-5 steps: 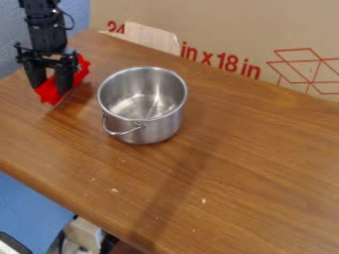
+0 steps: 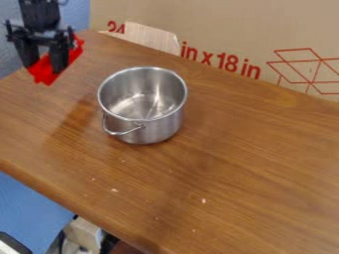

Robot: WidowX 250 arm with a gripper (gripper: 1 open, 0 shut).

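At the upper left my black gripper point(image 2: 42, 44) is shut on a red object point(image 2: 59, 63), held above the wooden table near its back-left edge. The gripper is blurred and partly hides the red object. To the right of it, a steel pot point(image 2: 142, 104) with a wire handle stands upright on the table, apart from the gripper.
The wooden table point(image 2: 225, 189) is clear to the right of and in front of the pot. A cardboard panel point(image 2: 291, 55) with red print stands along the back, with a white piece point(image 2: 153, 37) before it. Blue material shows past the left edge.
My gripper has risen and moved slightly left with the red object in it. The pot has not moved.
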